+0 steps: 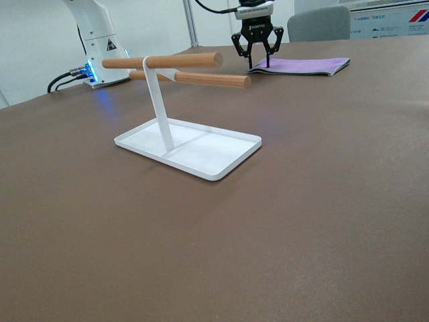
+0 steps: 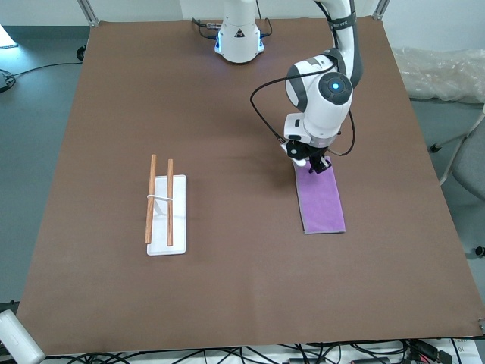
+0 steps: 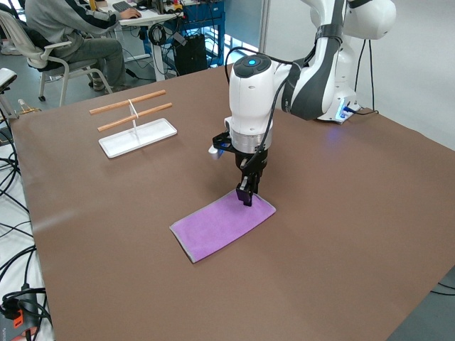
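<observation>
A purple cloth with grey edging (image 2: 320, 206) lies flat on the brown table, also seen in the top view (image 1: 308, 66) and right view (image 3: 219, 226). My black gripper (image 1: 259, 62) points down at the cloth's far end, its fingers reaching the cloth. In the top view the two fingers stand somewhat apart; whether anything is between them cannot be told. In the right view the gripper (image 3: 247, 197) sits over the cloth's upper corner.
A white rack with two wooden bars (image 2: 170, 214) stands left of the cloth. My arm's base (image 2: 238, 45) is at the back. The front quarter of the table (image 2: 250, 288) is clear.
</observation>
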